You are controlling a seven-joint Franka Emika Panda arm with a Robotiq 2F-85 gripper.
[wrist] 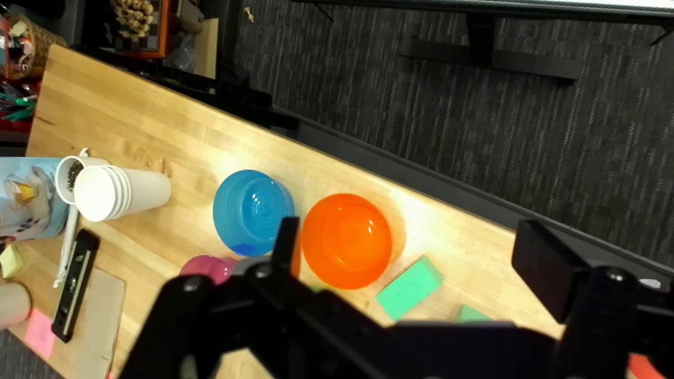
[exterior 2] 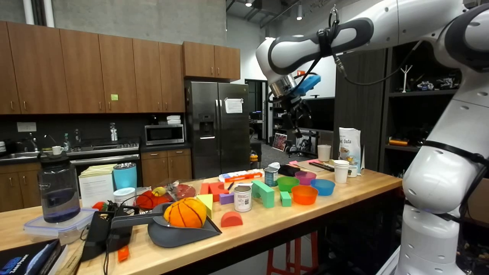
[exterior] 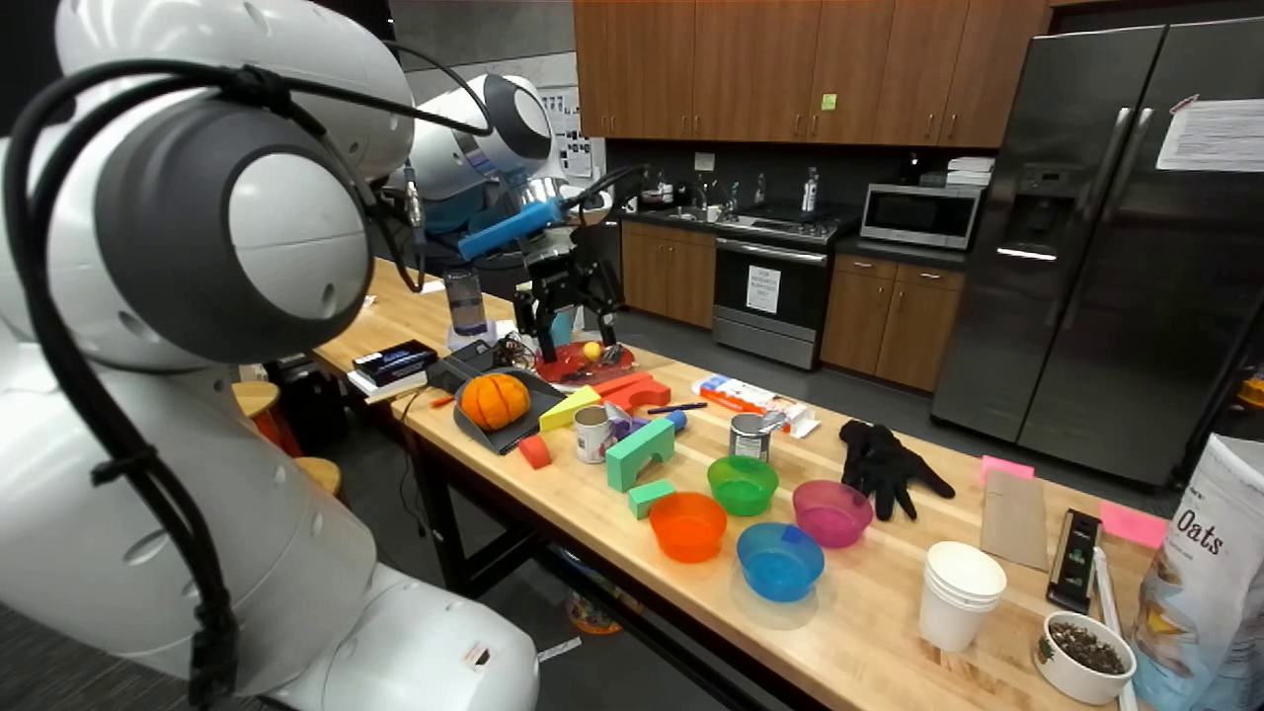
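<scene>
My gripper is open, its two dark fingers [wrist: 287, 246] wide apart with nothing between them. It hangs well above the wooden table, as exterior view 2 shows, with the gripper [exterior 2: 298, 130] clear of every object. Below it in the wrist view lie an orange bowl [wrist: 347, 240], a blue bowl [wrist: 251, 208] and a green block [wrist: 410, 287]. The pink bowl [wrist: 208, 268] is partly covered by my left finger there. A green bowl [exterior: 743, 485] stands behind the orange one in exterior view 1. The bowls look empty.
Stacked white cups [exterior: 961, 592], a small pot [exterior: 1082, 658] and an oats bag [exterior: 1215, 569] occupy one end. Toward the other end are a green arch [exterior: 641, 455], cans, and a dustpan [exterior 2: 183, 236] with an orange ball [exterior 2: 185, 212]. A black glove [exterior: 889, 466] lies flat.
</scene>
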